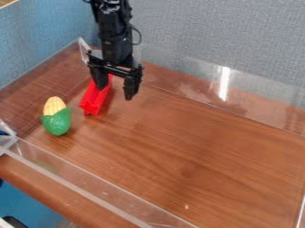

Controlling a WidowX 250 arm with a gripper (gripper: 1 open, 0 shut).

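Note:
My black gripper [116,82] hangs at the upper left, above the wooden floor of the clear-walled tray, its two fingers spread open. Beneath and behind its left finger lies a red elongated block [93,104], partly hidden by the gripper. Whether the fingers touch the block is unclear. A toy corn cob [56,118], yellow at one end and green at the other, lies to the lower left of the red block.
Transparent walls [119,198] border the wooden tray. The middle and right of the floor [209,156] are clear. Grey and blue padded backdrops stand behind.

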